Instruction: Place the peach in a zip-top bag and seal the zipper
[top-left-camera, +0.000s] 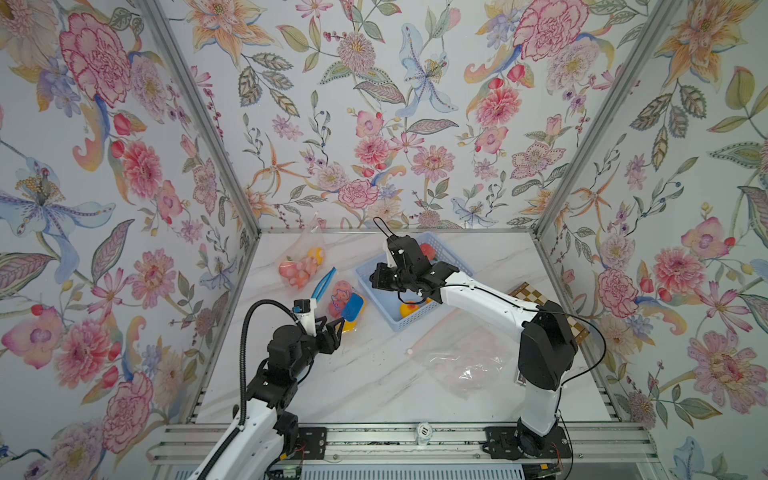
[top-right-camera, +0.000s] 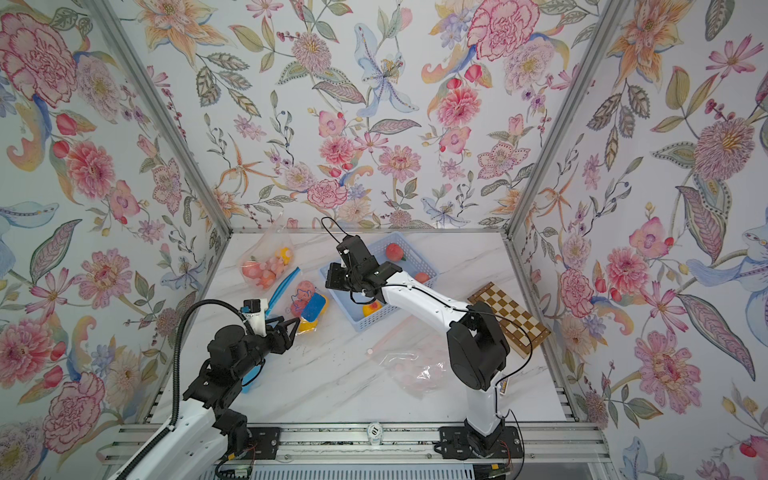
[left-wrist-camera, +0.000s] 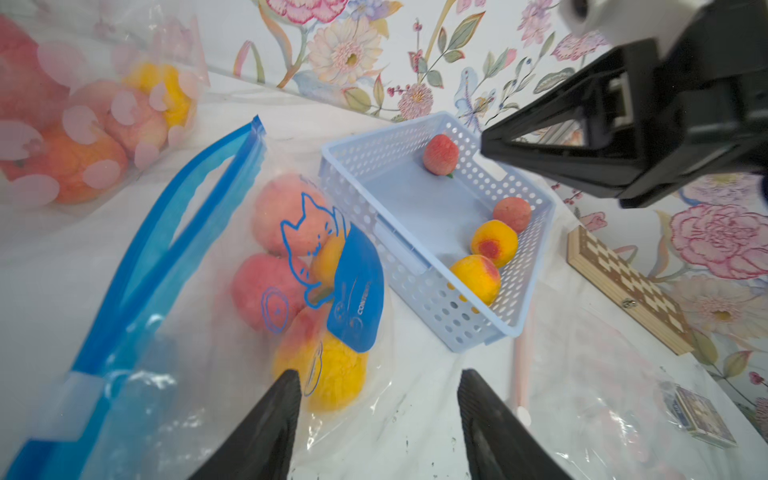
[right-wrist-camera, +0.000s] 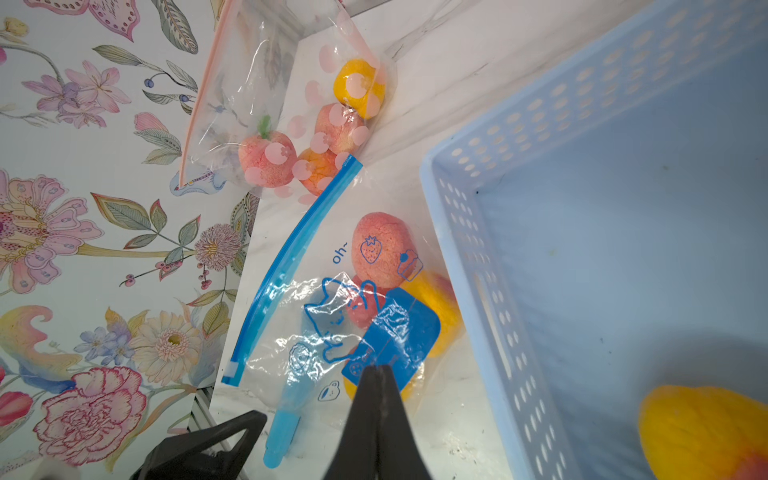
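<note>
A clear bag with a blue zipper and blue cat print (right-wrist-camera: 368, 300) lies on the table, several peaches inside it. Its blue zipper strip (right-wrist-camera: 292, 268) runs along the far side in the right wrist view; a blue slider cannot be made out for certain. My left gripper is part open over the bag's near side, nothing between its fingers. Over the basket's left side, my right gripper is shut, with nothing showing between its fingers. Loose peaches, among them a yellow one (left-wrist-camera: 477, 280) and a red one (left-wrist-camera: 441, 154), sit in the blue basket (left-wrist-camera: 400, 240).
Behind the zipper bag lies a second bag of peaches with pink dots (right-wrist-camera: 316, 144). An empty clear bag (top-left-camera: 464, 356) lies flat at the front right. A checkered board (top-right-camera: 512, 312) is at the right. The front middle edge of the table is bare.
</note>
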